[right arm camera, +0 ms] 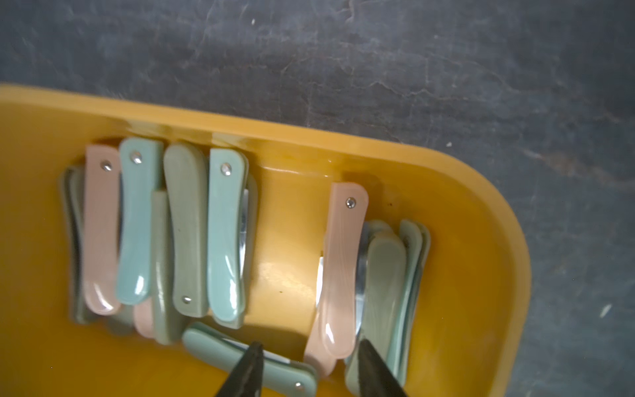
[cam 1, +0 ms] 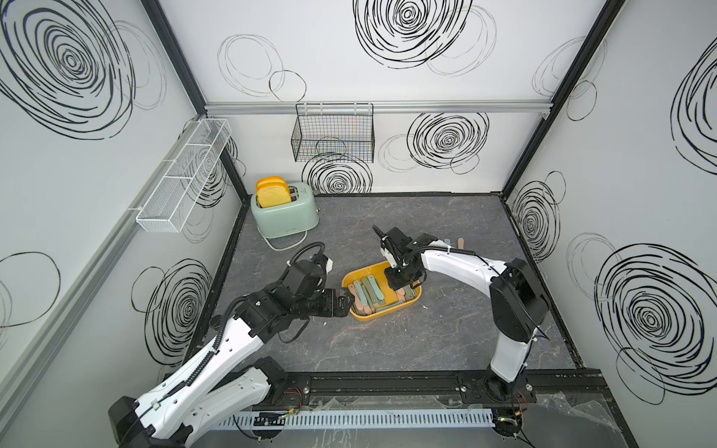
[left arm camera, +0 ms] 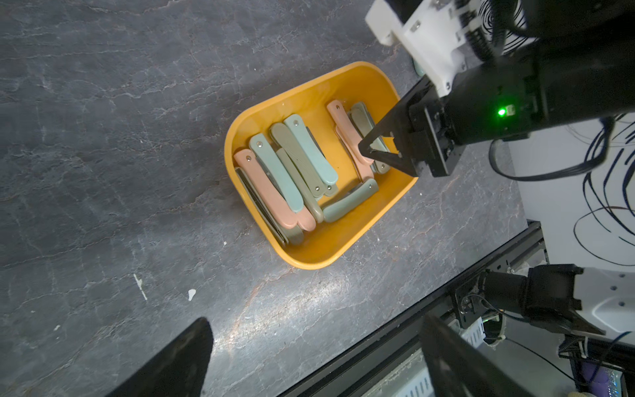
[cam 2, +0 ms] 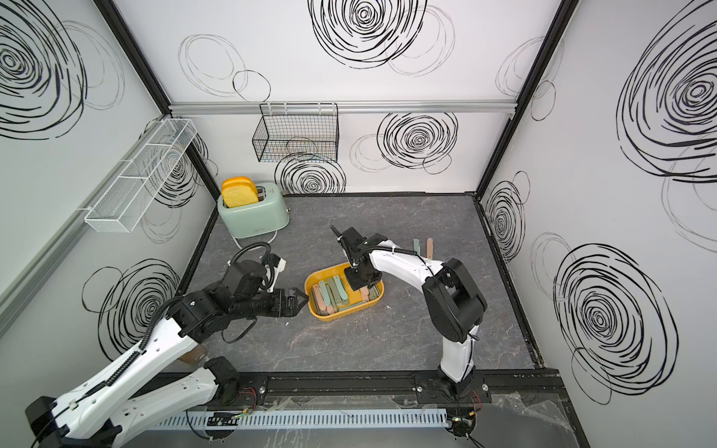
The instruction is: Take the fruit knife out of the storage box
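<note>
The yellow storage box holds several folded fruit knives in pink, light blue and grey-green. Over its right part hangs my right gripper, its fingers partly open. In the right wrist view a pink knife and a grey-green knife lie ahead of its fingertips, and a green knife lies crosswise along the near wall. No knife is visibly held there. My left gripper stands open and empty, left of the box. Two knives lie on the table beyond the right arm: a pink one and a bluish one.
A green toaster with yellow bread stands at the back left. A black wire basket and a white rack hang on the walls. Bare table lies in front of and right of the box.
</note>
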